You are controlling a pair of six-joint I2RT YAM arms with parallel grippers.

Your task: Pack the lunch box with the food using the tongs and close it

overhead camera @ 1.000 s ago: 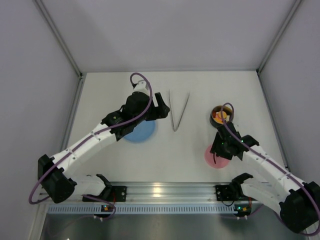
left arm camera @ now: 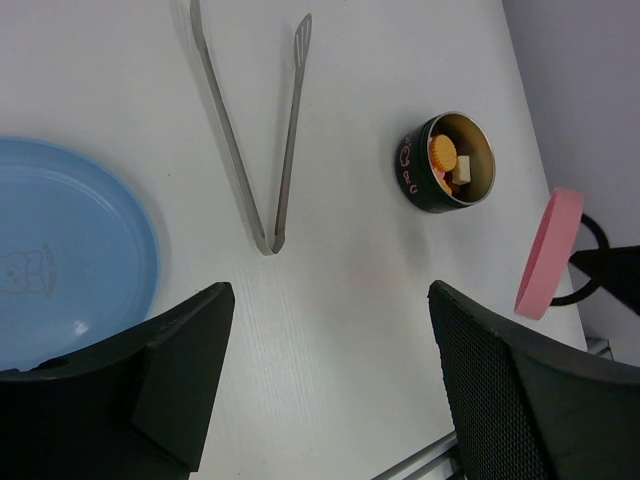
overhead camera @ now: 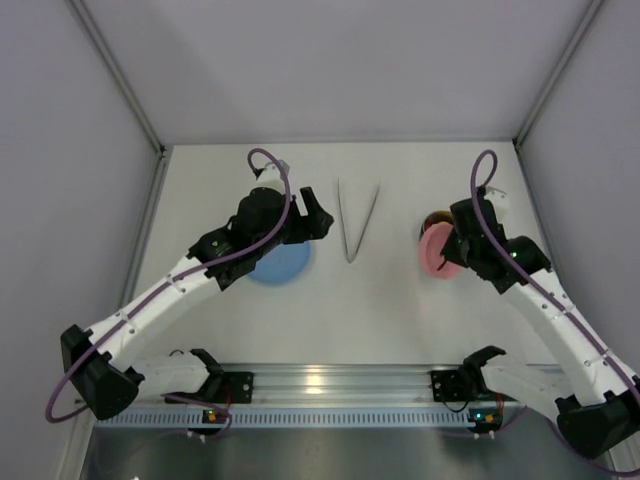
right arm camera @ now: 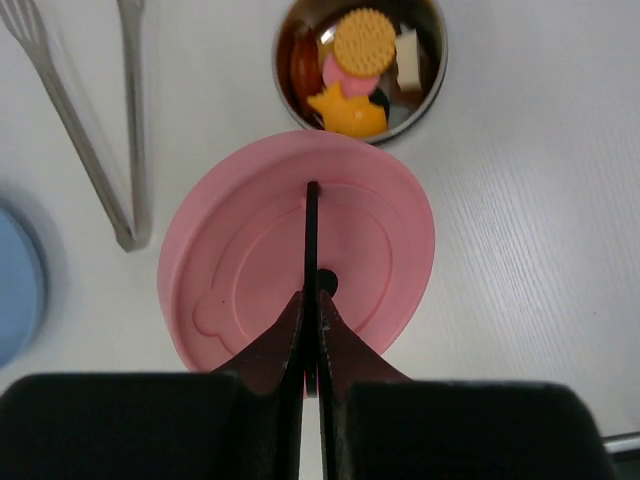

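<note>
A pink lid [right arm camera: 270, 240] hangs tilted above the table, its black handle [right arm camera: 311, 225] pinched by my right gripper, which is shut on it. In the left wrist view the lid [left arm camera: 552, 255] is seen edge-on at the right. The dark round lunch box [left arm camera: 412, 172] stands uncovered, with several food pieces [right arm camera: 362, 45] inside. From the top, the lid [overhead camera: 436, 252] partly covers the view of the box [overhead camera: 432, 219]. My left gripper [overhead camera: 325, 212] is open and empty, raised over the table between the plate and the tongs.
A blue plate [left arm camera: 75, 250] lies at the left. The two arms of a pair of metal tongs form a V in the middle of the table. The front middle of the table [overhead camera: 370, 320] is clear.
My right gripper has closed on the handle and lifted the lid off the table, carrying it towards the back, close to the box. The left arm has shifted slightly left.
</note>
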